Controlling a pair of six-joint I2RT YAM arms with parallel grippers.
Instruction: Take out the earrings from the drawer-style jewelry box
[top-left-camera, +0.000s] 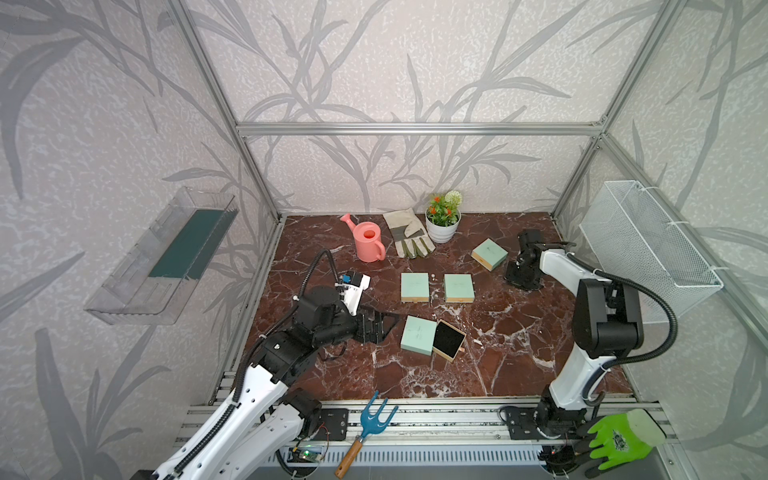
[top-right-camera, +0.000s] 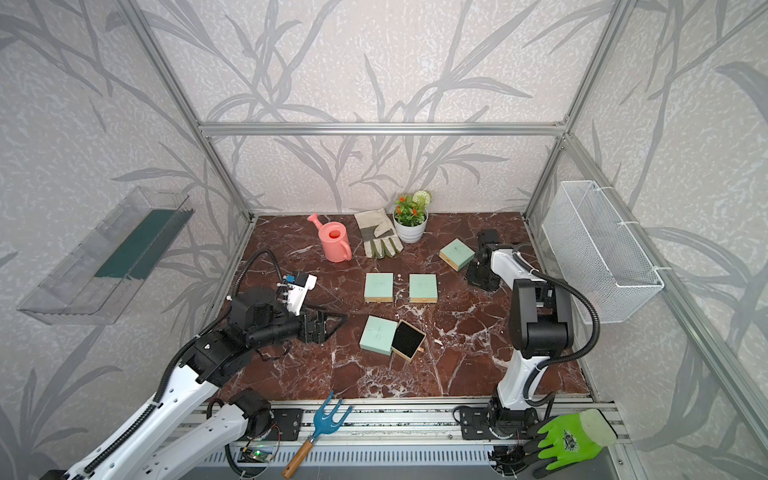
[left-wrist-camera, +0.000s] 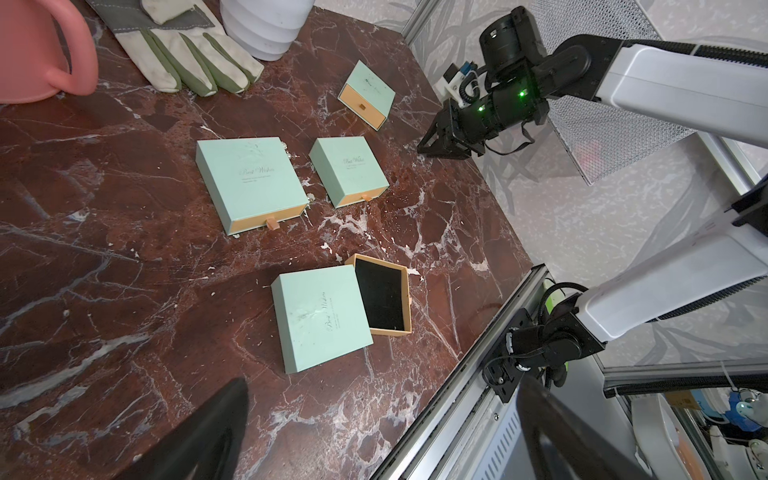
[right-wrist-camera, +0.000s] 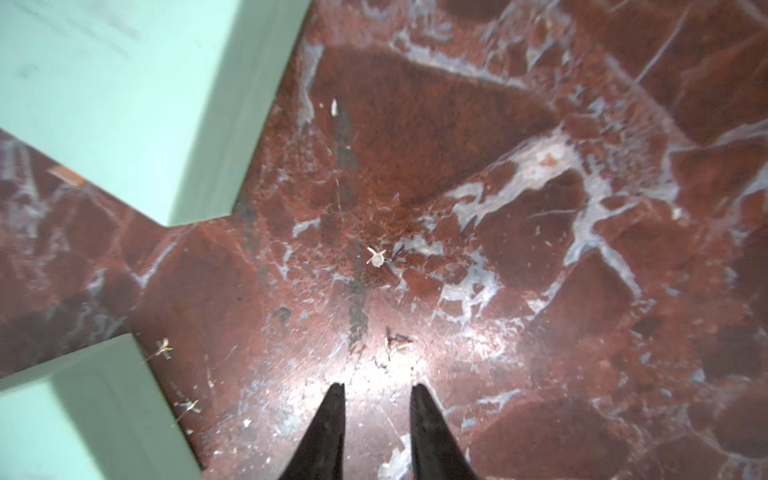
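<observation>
One pale green jewelry box (top-left-camera: 418, 334) has its drawer (left-wrist-camera: 382, 296) pulled out, the black lining showing with nothing visible on it. Three other green boxes, at the middle left (left-wrist-camera: 254, 182), middle right (left-wrist-camera: 349, 170) and far right (left-wrist-camera: 367, 95), appear shut. Tiny pale bits, possibly earrings, lie on the marble in the right wrist view: one star-shaped piece (right-wrist-camera: 377, 257) and a gold-brown piece (right-wrist-camera: 397, 344) just beyond the fingertips. My right gripper is part open, nothing between its fingers. My left gripper (top-left-camera: 390, 320) hangs wide open left of the box with the pulled-out drawer, empty.
A pink watering can (top-left-camera: 369, 242), a garden glove (top-left-camera: 409, 233) and a white flower pot (top-left-camera: 441, 229) line the back. Wire baskets hang on the left (top-left-camera: 172, 256) and right (top-left-camera: 648, 248) walls. The front right marble is mostly clear.
</observation>
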